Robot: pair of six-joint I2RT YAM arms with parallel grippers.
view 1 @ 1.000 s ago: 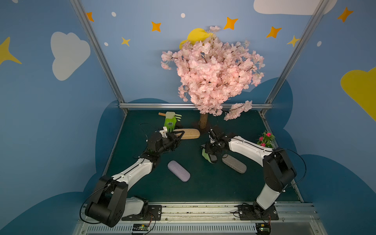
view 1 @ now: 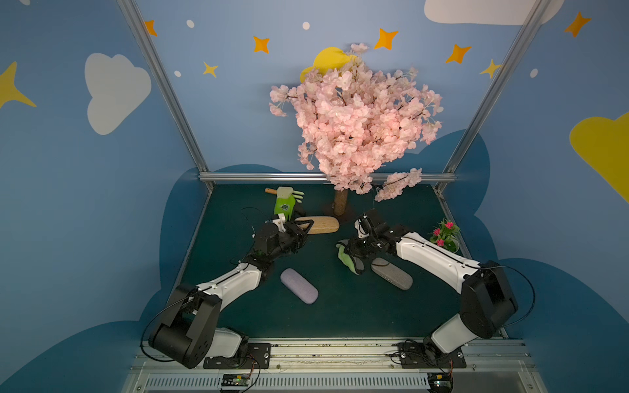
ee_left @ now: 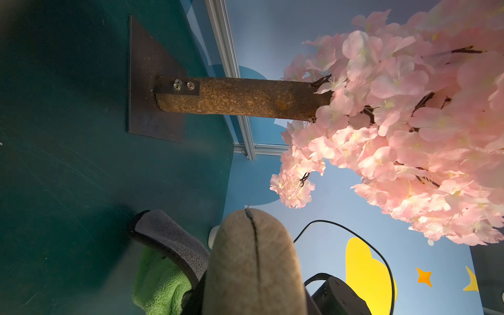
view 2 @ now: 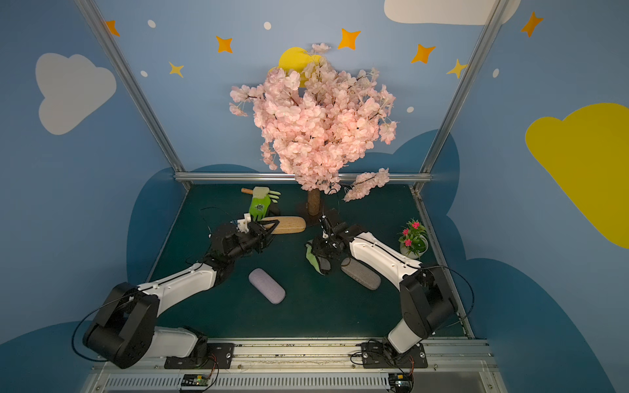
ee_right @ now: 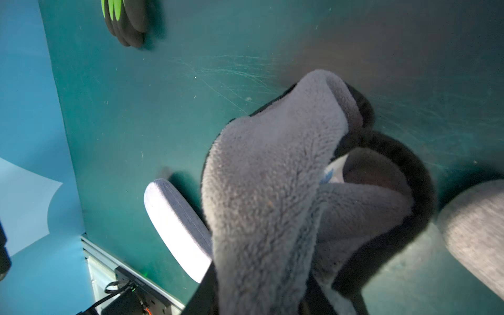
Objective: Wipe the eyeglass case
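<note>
My left gripper [view 1: 298,229] is shut on a beige eyeglass case [view 1: 321,224], held lengthwise toward the tree and filling the bottom middle of the left wrist view [ee_left: 254,262]. My right gripper [view 1: 357,245] is at a grey-and-green cloth [view 1: 347,262], which is bunched in front of its fingers and hides most of them in the right wrist view [ee_right: 267,173]; its opening is hard to tell. A lilac case [view 1: 298,285] and a grey case [view 1: 391,273] lie on the table on either side of the front middle.
The tree's trunk [view 1: 340,203] stands on a plate at the back, blossoms above. Green gloves with a wooden-handled tool [view 1: 285,203] lie at back left. A potted flower [view 2: 414,239] stands at the right edge. The front table is fairly clear.
My left gripper and beige case have moved slightly right. My right arm has swung outward.
</note>
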